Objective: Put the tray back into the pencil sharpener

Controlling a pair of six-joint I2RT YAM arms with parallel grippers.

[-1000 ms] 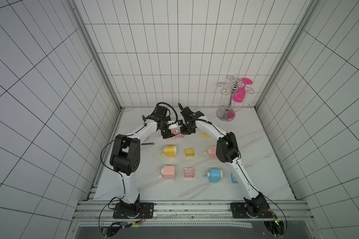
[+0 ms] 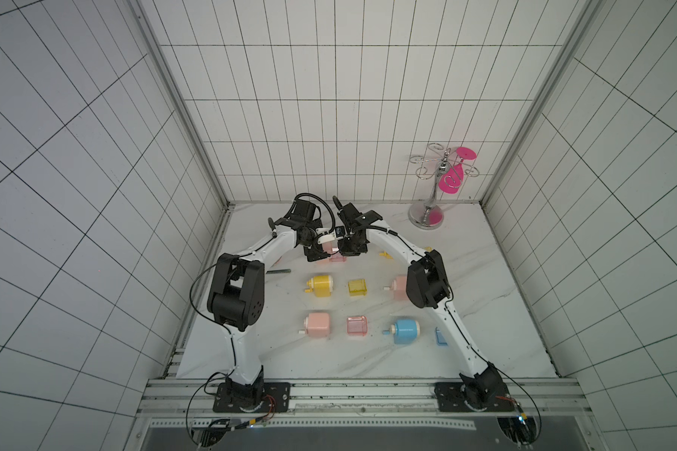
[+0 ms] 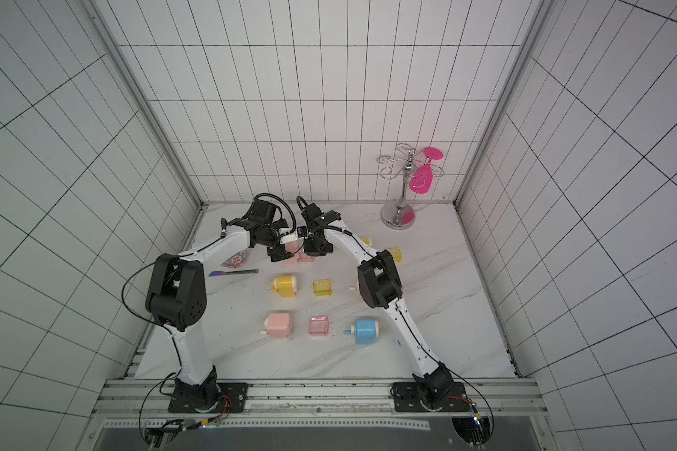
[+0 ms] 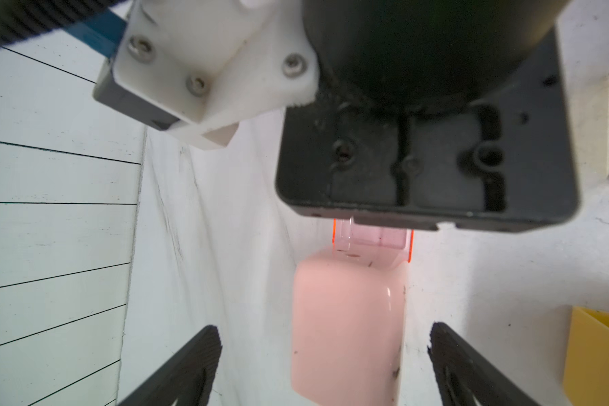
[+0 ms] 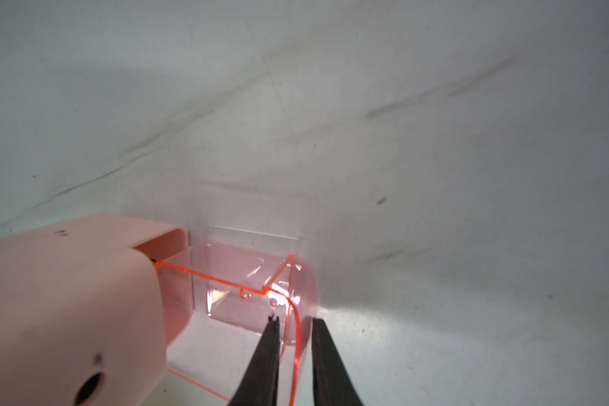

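Note:
A pink pencil sharpener body [image 4: 348,324] lies between my open left gripper's [image 4: 324,345] fingers in the left wrist view; contact is not visible. Its clear pink tray [image 5: 230,304] sits at the body's opening, partly in it, in the right wrist view. My right gripper has its fingertips either side of the tray's outer end wall, a small gap between them; whether they grip it is unclear. Both grippers meet at the back middle of the table in the top views.
Yellow [image 2: 320,285], pink [image 2: 317,324] and blue [image 2: 404,330] sharpeners and loose trays [image 2: 357,325] lie in front. A metal stand [image 2: 428,214] with pink glassware is at the back right. The table's right side is clear.
My right gripper has shifted slightly left, toward the sharpener between my left gripper's open fingers. The left arm looks unchanged.

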